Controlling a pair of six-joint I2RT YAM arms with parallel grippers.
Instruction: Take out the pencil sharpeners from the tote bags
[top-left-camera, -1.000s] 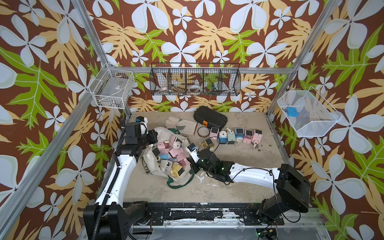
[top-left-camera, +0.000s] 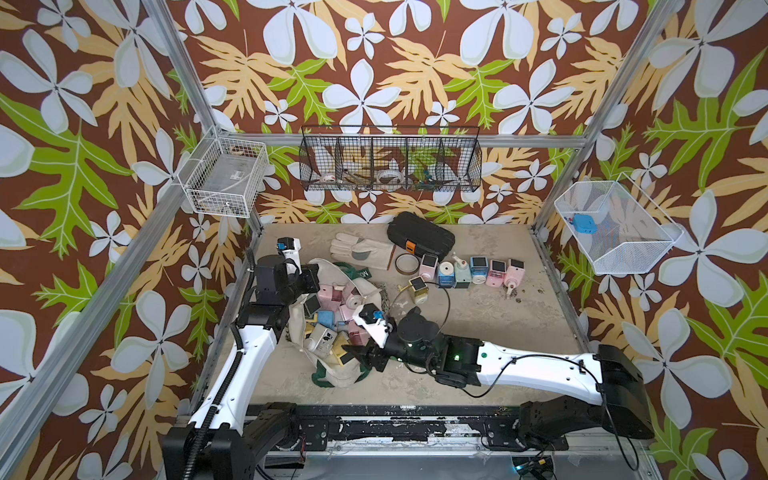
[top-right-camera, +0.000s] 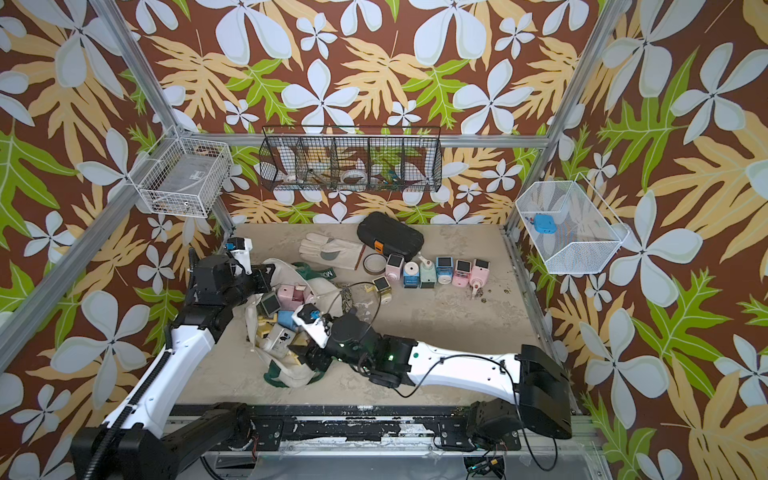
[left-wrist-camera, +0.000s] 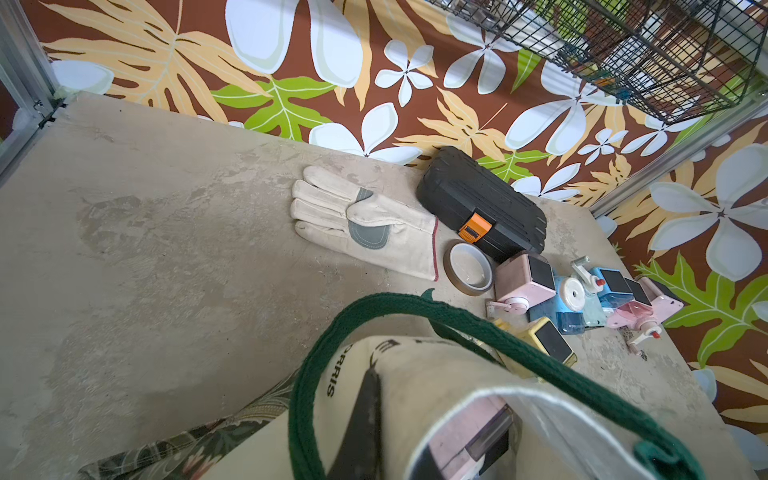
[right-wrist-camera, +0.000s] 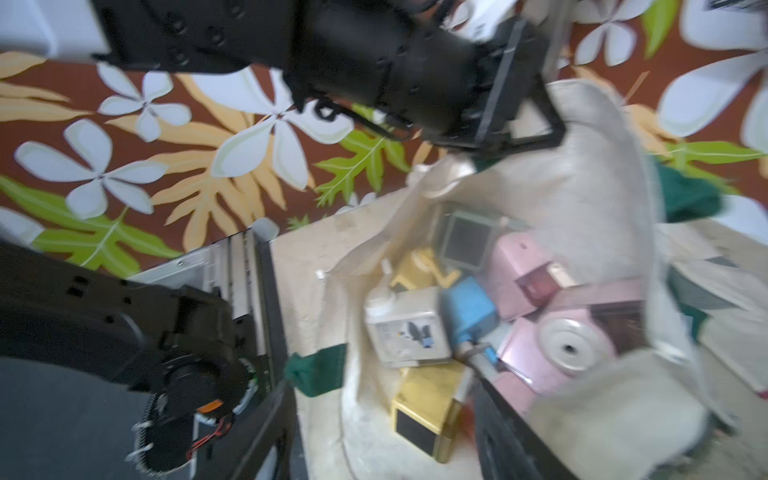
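The cream tote bag (right-wrist-camera: 600, 176) with green handles lies with its mouth spread, holding several sharpeners. Inside are a yellow sharpener (right-wrist-camera: 428, 404), a white one (right-wrist-camera: 412, 328), a blue one (right-wrist-camera: 470, 308) and pink ones (right-wrist-camera: 516, 272). My left gripper is shut on the bag's canvas near the rim, at its left side. My right gripper is open over the near end of the bag, its fingers spread. The yellow sharpener lies below and between them, not gripped. A row of sharpeners (top-left-camera: 478, 269) and a yellow one (top-left-camera: 417, 288) stand outside the bag.
Behind the bag lie a glove (left-wrist-camera: 368, 224), a black case (left-wrist-camera: 480, 204) and a tape roll (left-wrist-camera: 469, 268). Wire baskets (top-left-camera: 389, 164) hang on the back and side walls. The table right of the bag, before the row, is clear.
My right gripper has moved left and toward the near side, coming over the bag's near end. The bag's near part and its contents have shifted slightly; the left arm has shifted slightly.
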